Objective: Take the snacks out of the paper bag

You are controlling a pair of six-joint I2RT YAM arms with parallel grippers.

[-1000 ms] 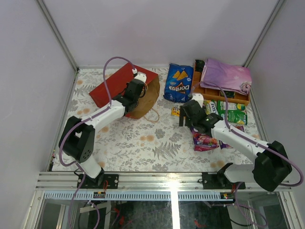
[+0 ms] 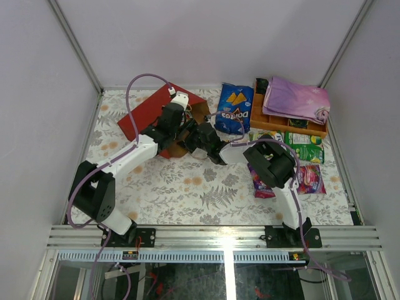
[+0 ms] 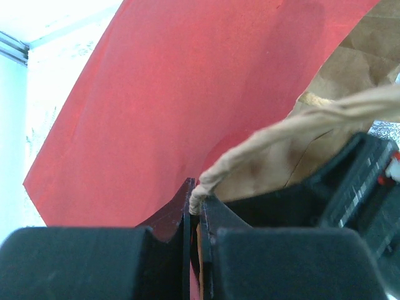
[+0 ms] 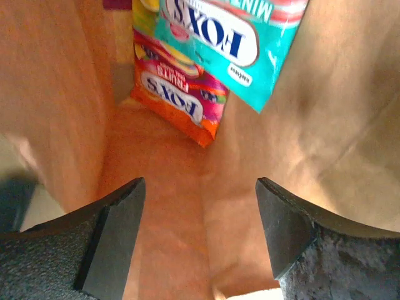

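The red paper bag (image 2: 145,114) lies on its side at the back left, its brown inside facing right. My left gripper is shut at the bag's upper edge, by a rope handle (image 3: 294,131) and what looks like a thin edge between its fingers. My right gripper is open, reaching into the bag's mouth. Inside, in the right wrist view, lie a teal Fox's packet (image 4: 231,37) and an orange Fox's fruits packet (image 4: 178,94), beyond the fingertips.
A blue Doritos bag (image 2: 234,105), a wooden organiser (image 2: 281,125) with a purple cloth (image 2: 295,100), green packs (image 2: 306,149) and purple-pink bags (image 2: 310,180) fill the right side. The front middle of the table is clear.
My right gripper has swung left from beside the snack pile into the bag's mouth. My left gripper has shifted slightly leftward at the bag's edge.
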